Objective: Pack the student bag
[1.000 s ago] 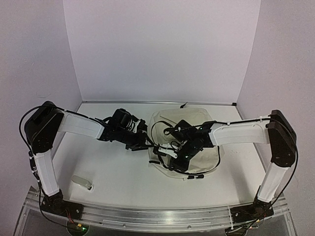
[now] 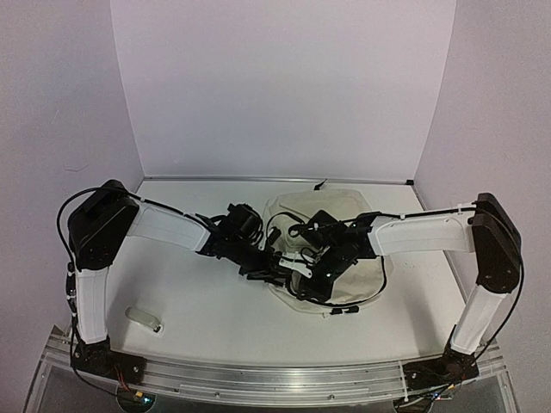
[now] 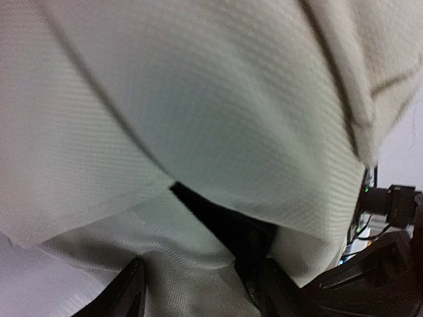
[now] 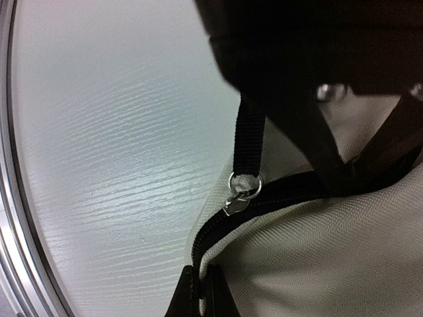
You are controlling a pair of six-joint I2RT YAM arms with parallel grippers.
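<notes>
The pale beige bag (image 2: 344,198) lies right of the table's middle, partly covered by both arms. My right gripper is shut on the bag's edge, at the end of the black zipper (image 4: 277,198). A metal zipper pull (image 4: 236,205) with a ring and a black ribbon tab (image 4: 248,142) sits a short way up the zipper. My left gripper is open over the bag's side; its fingers (image 3: 129,287) stand wide apart, with fabric below and a black strip (image 3: 221,221) near one finger.
A small pale oblong item (image 2: 143,319) with a dark end lies at the front left, away from the bag. The left part of the white table (image 2: 194,301) is otherwise clear. A metal rail (image 2: 275,383) runs along the front.
From its place at the bag's left side, my left gripper has moved right and toward the front, onto the bag's near-left edge. The right arm has shifted only slightly.
</notes>
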